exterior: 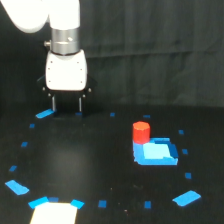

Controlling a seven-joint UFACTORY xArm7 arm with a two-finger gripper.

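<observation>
High on the left, over the dark table, hangs my gripper (67, 103), its two thin dark fingers spread apart. Nothing shows between them. Well to its right stands a red object (141, 131), rounded or many-sided, at the back left corner of a small blue-edged tray (170, 160). Whether the red object stands inside the tray or just behind it, I cannot tell. A pale, light blue patch (156, 152) fills most of the tray's middle. The gripper is clear of both the tray and the red object.
Small blue marks dot the dark tabletop (90, 160). Longer blue strips lie around the edges, one at the lower right (187, 198) and one at the left (16, 187). A cream block (54, 213) sits at the bottom edge. The table's middle is bare.
</observation>
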